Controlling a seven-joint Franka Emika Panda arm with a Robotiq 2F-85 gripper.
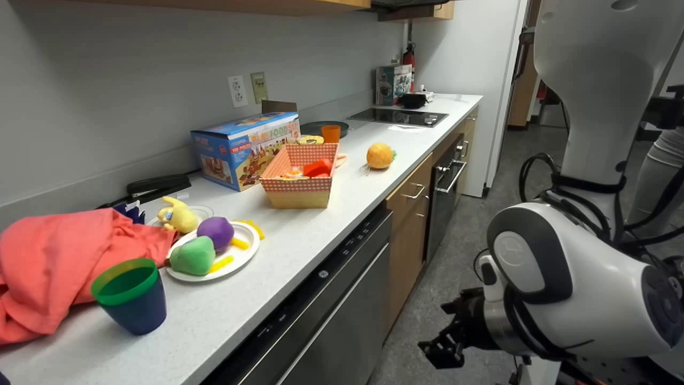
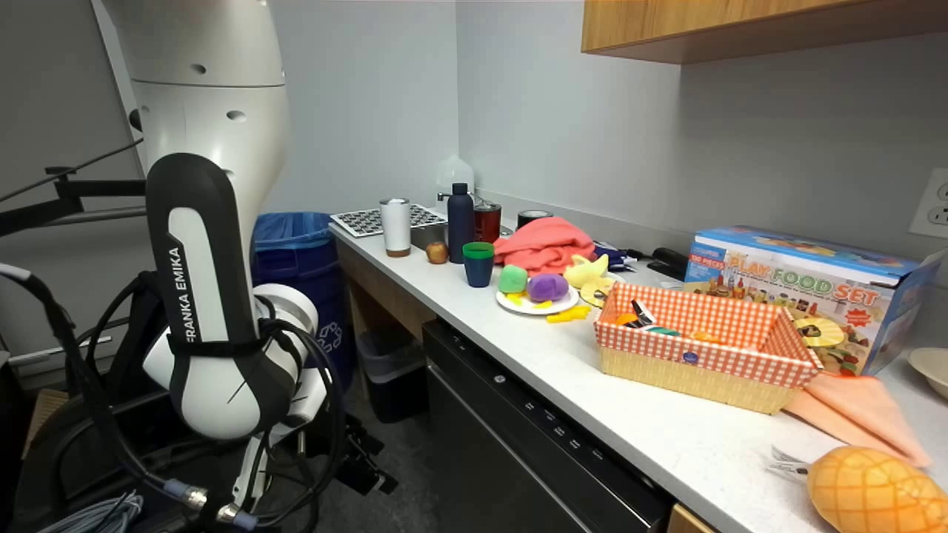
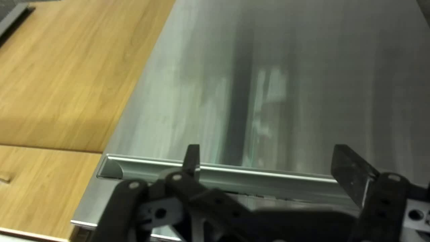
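My gripper is open, its two black fingers wide apart with nothing between them. Beyond it in the wrist view is the steel dishwasher door, with its recessed handle running behind the fingertips. Exterior view 1 has the gripper low in front of the dishwasher, below counter height and apart from the door. In exterior view 2 the arm stands left of the counter, its gripper dark and partly hidden by cables.
On the counter stand a checked basket, a plate of toy food, a blue-green cup, a red cloth, a play food box and a toy pineapple. The counter's front edge lies above my gripper. Open floor separates arm and cabinets.
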